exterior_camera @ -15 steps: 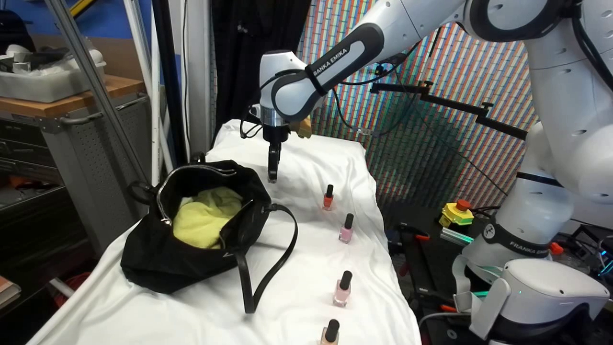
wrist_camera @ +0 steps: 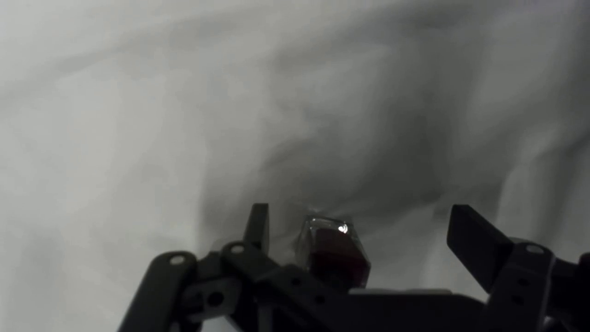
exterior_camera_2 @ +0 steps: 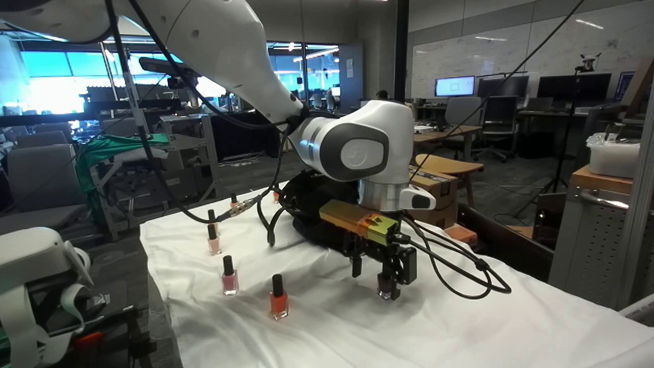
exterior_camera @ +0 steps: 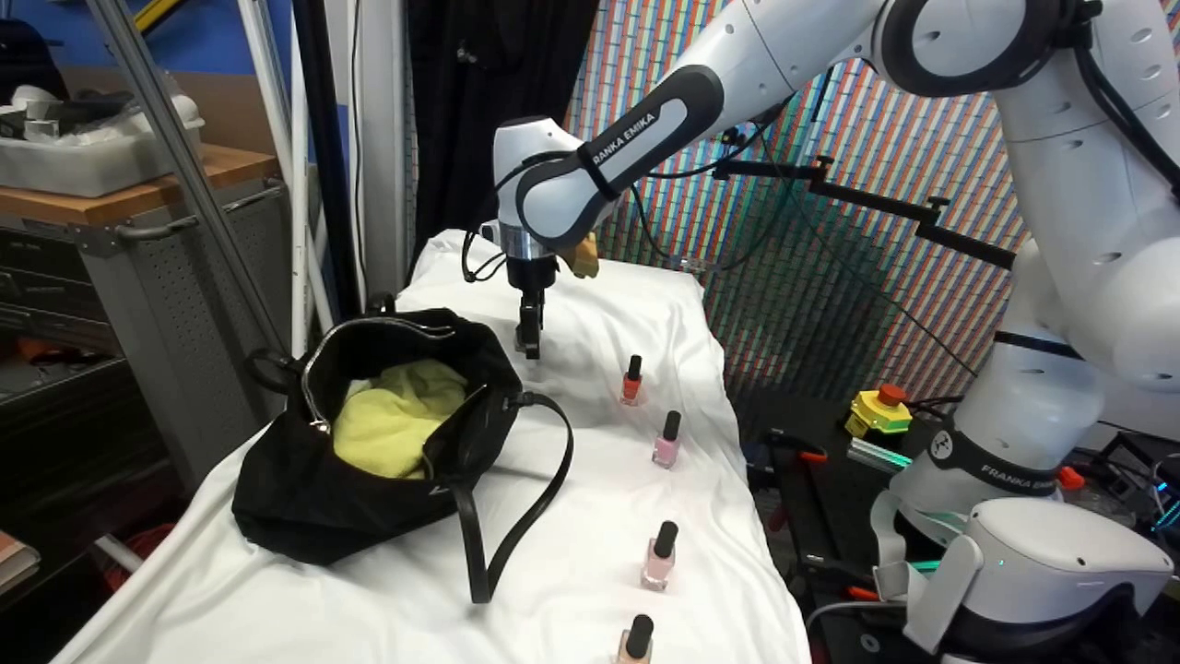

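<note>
A dark red nail polish bottle (wrist_camera: 337, 251) shows between my open fingers in the wrist view, nearer the left one, with clear space to the right finger (wrist_camera: 478, 243). Its upper part is hidden behind the gripper body. In exterior view 2 my gripper (exterior_camera_2: 375, 285) is down close to the white cloth, and the dark bottle (exterior_camera_2: 384, 287) is partly covered by one finger. From exterior view 1 the gripper (exterior_camera: 531, 349) stands just beyond the black bag (exterior_camera: 332, 515), which gapes open with yellow-green cloth (exterior_camera: 404, 415) inside.
An orange-red bottle (exterior_camera: 631, 382), a pink one (exterior_camera: 666, 441) and a pale pink one (exterior_camera: 659, 557) stand upright along the table's right side, with another at the front edge. The bag's strap (exterior_camera: 531, 520) loops over the white cloth. Bare cloth lies behind the gripper.
My arm has lowered a little and shifted slightly, bringing the gripper nearer the cloth. The bag and the standing bottles have stayed where they were.
</note>
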